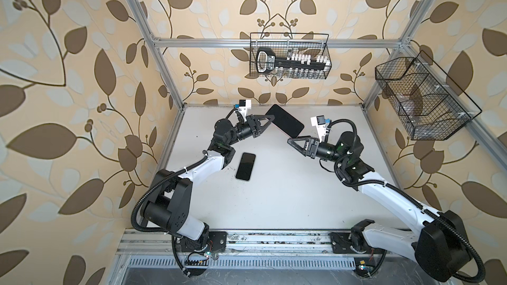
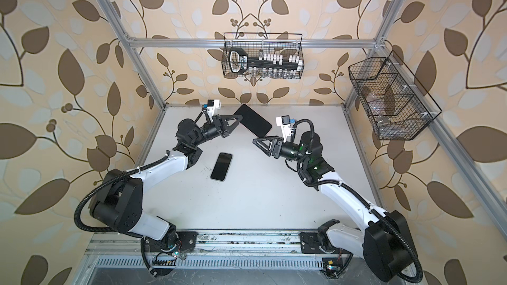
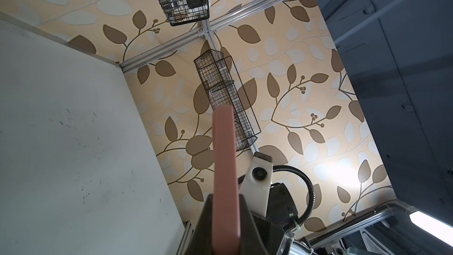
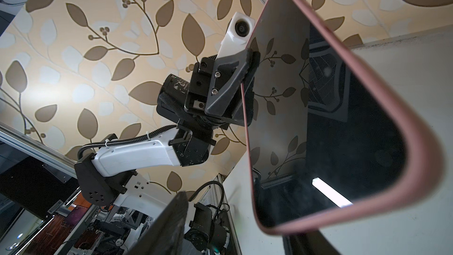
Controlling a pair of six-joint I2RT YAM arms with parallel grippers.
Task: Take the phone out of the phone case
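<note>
My left gripper is shut on the phone in its pink case, holding it tilted above the back middle of the table, screen toward my right gripper. The case's pink edge fills the middle of the left wrist view. My right gripper stands just below the phone's near corner, part open with nothing seen between its fingers; in the right wrist view the pink-rimmed screen looms close before it. A second phone lies flat on the table at front left.
A wire basket with assorted items hangs on the back wall, and another wire basket on the right frame. The white table is clear at the front middle and right.
</note>
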